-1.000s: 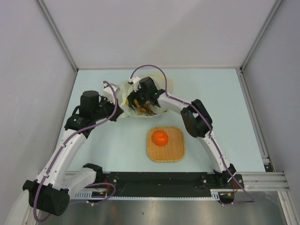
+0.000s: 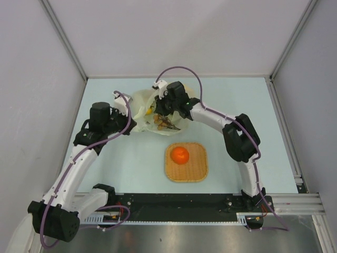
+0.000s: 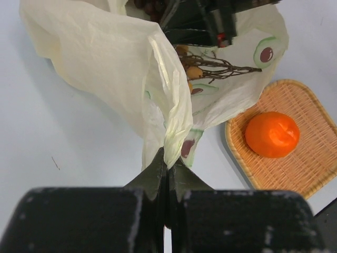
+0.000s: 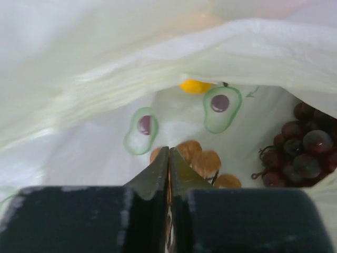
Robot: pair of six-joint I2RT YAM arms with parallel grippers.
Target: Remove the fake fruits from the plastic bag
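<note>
The pale plastic bag point(image 2: 140, 100) lies open at the back of the table. My left gripper is shut on its gathered edge. My right gripper is inside the bag, pointing at brown round fruits point(image 4: 205, 163); whether its tips are fully closed is unclear. Dark grapes point(image 4: 308, 153) lie at the right in the right wrist view, and a yellow fruit point(image 4: 195, 86) shows under a fold of bag, as also in the top view.
A woven basket point(image 2: 195, 171) holding an orange fruit point(image 2: 179, 155) sits at the front centre. The table's right side point(image 2: 263, 105) is clear.
My right arm has shifted right and toward the front, its gripper drawing back slightly from the bag's left part. The left arm has barely moved.
</note>
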